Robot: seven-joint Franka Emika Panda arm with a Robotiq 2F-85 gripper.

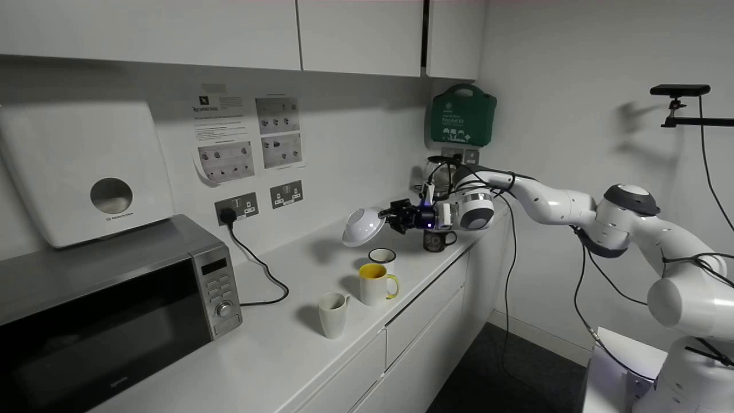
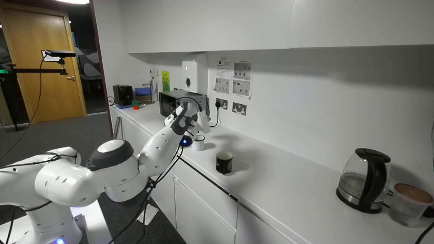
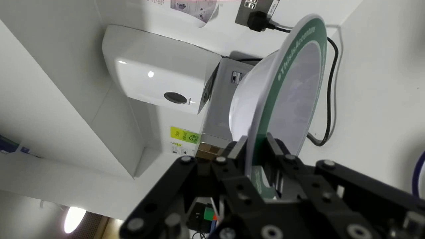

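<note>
A white bowl [image 1: 363,227] hangs in the air above the counter, tilted on its side. In the wrist view the bowl [image 3: 255,99] shows a broad green rim with white lettering. My gripper is shut on that rim, one finger on either side. The gripper [image 1: 385,214] reaches in from the right in exterior view 1, over the part of the counter behind the mugs. In exterior view 2 my arm hides most of the gripper and bowl.
Below stand a white dark-rimmed mug [image 1: 382,257], a yellow-lined mug [image 1: 372,288], a tall white mug [image 1: 333,318] and a black mug [image 1: 434,241]. A microwave [image 1: 117,296] is at left. A kettle [image 2: 362,183] stands at the far end. Counter between the mugs and wall is clear.
</note>
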